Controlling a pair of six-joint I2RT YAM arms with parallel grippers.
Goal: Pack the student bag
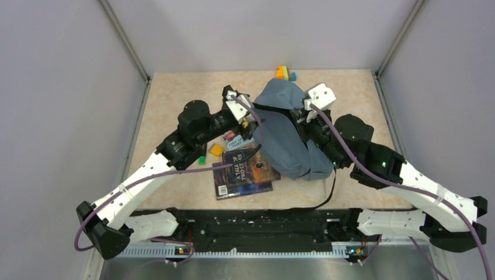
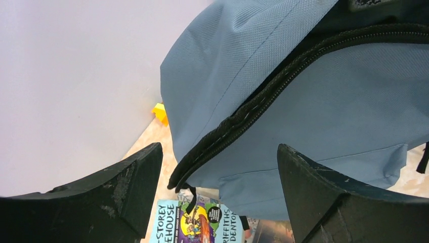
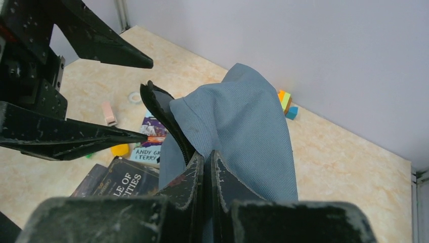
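Observation:
The blue-grey bag [image 1: 279,140] lies right of the table's middle, its black zip edge [image 2: 263,96] running across the left wrist view. In the right wrist view my right gripper is shut on the bag's fabric, pinching it beside the zip. Fingers apart, my left gripper faces the bag's zip end from the left and has nothing between them. Below that end lies a comic-style book [image 2: 200,223]. Two more books, the brown "A Tale of Two Cities" [image 1: 248,169] and a dark blue one [image 1: 262,188], overlap in front of the bag.
Coloured blocks [image 1: 282,73] sit at the back edge. A yellow block [image 1: 216,150] and a green-tipped marker [image 1: 202,160] lie left of the books. A pink piece [image 3: 109,114] and a pale ring [image 3: 134,97] are farther left. Free table shows on the right.

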